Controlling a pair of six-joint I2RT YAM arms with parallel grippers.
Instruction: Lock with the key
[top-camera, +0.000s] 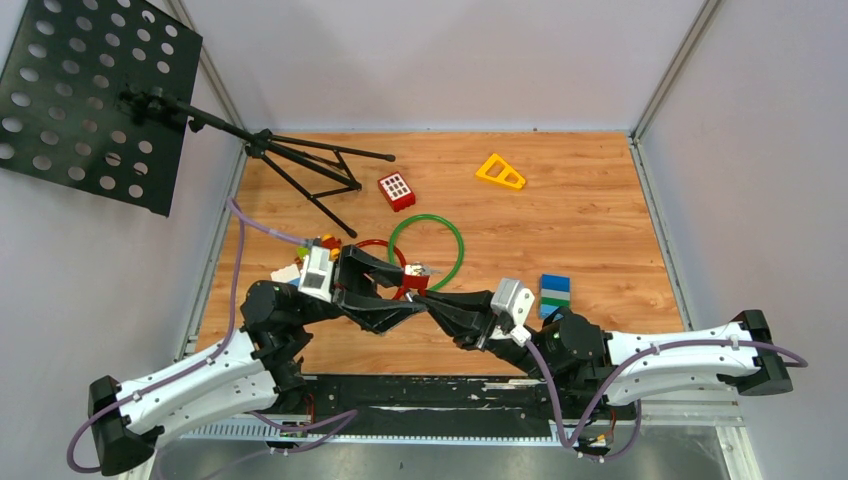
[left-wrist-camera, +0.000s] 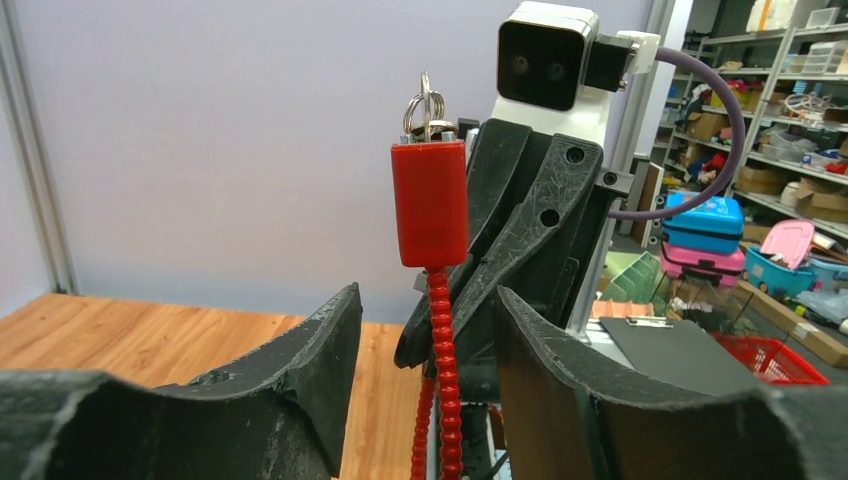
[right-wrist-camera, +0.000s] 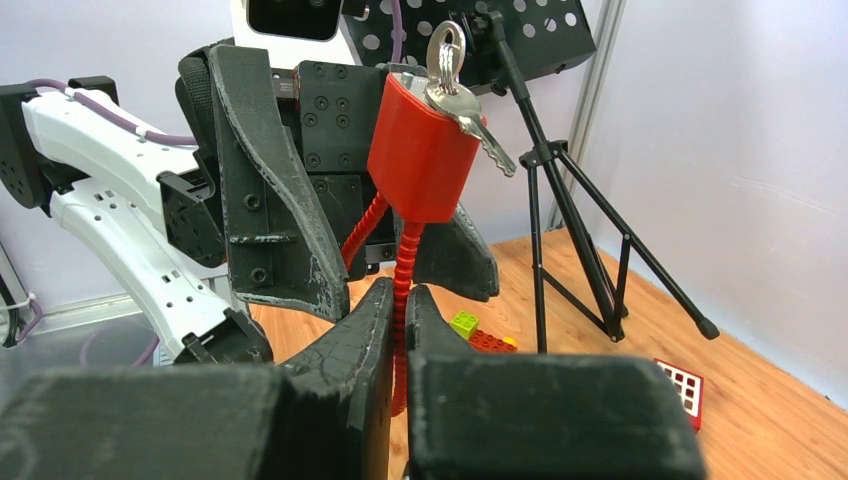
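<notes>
The red lock body (right-wrist-camera: 420, 150), on a beaded red cable (right-wrist-camera: 405, 265), stands upright in the left wrist view and leans in the right wrist view. On its top are a metal ring and silver keys (right-wrist-camera: 468, 112), one of which points outward; whether another sits in the keyhole I cannot tell. My right gripper is shut on the cable just below the lock. My left gripper stands open, its fingers apart on either side of the cable and clear of it in its own wrist view. From above, the lock (top-camera: 417, 278) appears between both grippers' tips.
A black music stand (top-camera: 270, 145) occupies the back left. On the table lie a green ring (top-camera: 459, 250), a red-and-white block (top-camera: 396, 190), a yellow triangle (top-camera: 500, 172) and a blue-green block stack (top-camera: 555, 295). The back right holds the yellow triangle.
</notes>
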